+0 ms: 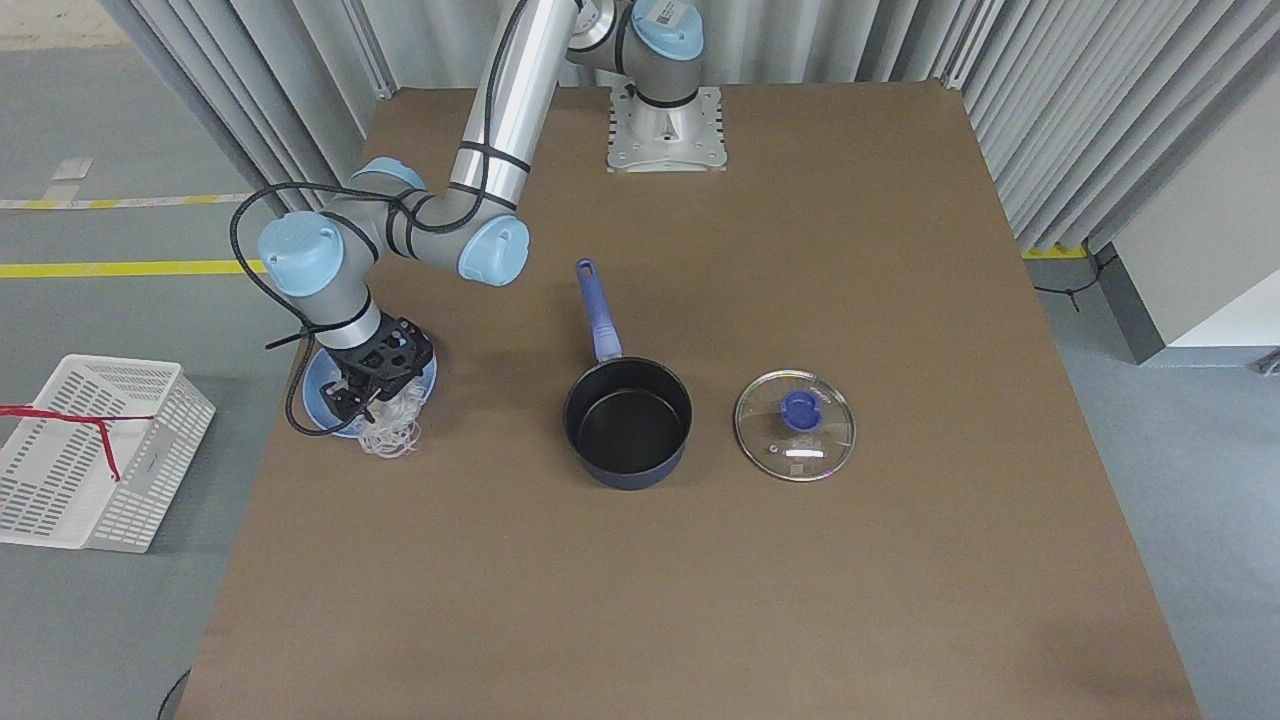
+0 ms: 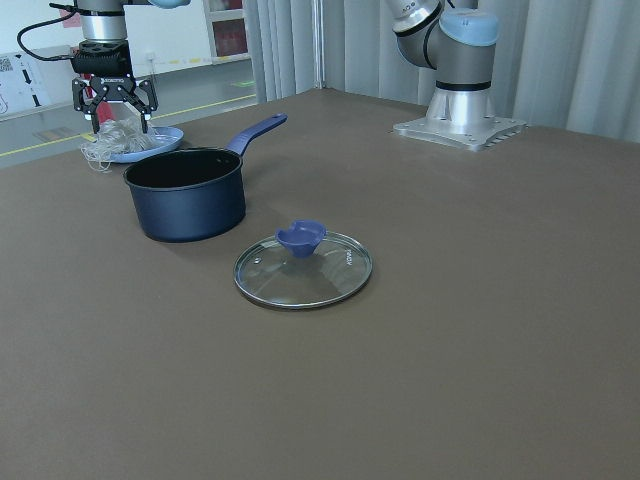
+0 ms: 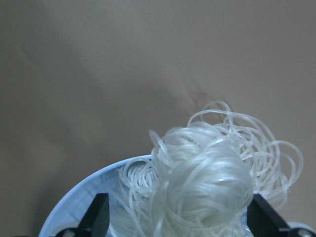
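Note:
My black gripper (image 1: 379, 386) is low over a light-blue plate (image 1: 316, 380) at the table's left edge, which holds a tangle of white noodle-like strands (image 1: 391, 426) spilling over its rim. In the left view the fingers of the gripper (image 2: 115, 112) stand apart on either side of the strands (image 2: 112, 140). In the wrist view both fingertips frame the heap (image 3: 197, 182), open.
A dark saucepan (image 1: 624, 432) with a blue handle sits mid-table. Its glass lid (image 1: 768, 438) lies to the right. A white basket (image 1: 60, 492) is on the floor at left. The front half of the table is clear.

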